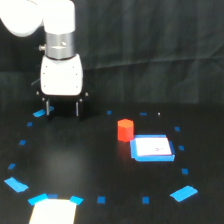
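Note:
A small red block (125,130) rests on the dark table near the middle of the camera view. Just right of it lies a white rectangular pad or tray with a blue border (153,157); block and border look very close, and I cannot tell whether they touch. Toward the upper left hangs my white gripper (62,108), pointing down, well to the left of the red block. Its two dark fingers stand apart, and nothing shows between them.
At the bottom left edge is a cream-coloured square object (53,213), partly cut off. Several pieces of blue tape, among them a few strips (184,193), mark the tabletop. Between gripper and red block the surface looks clear.

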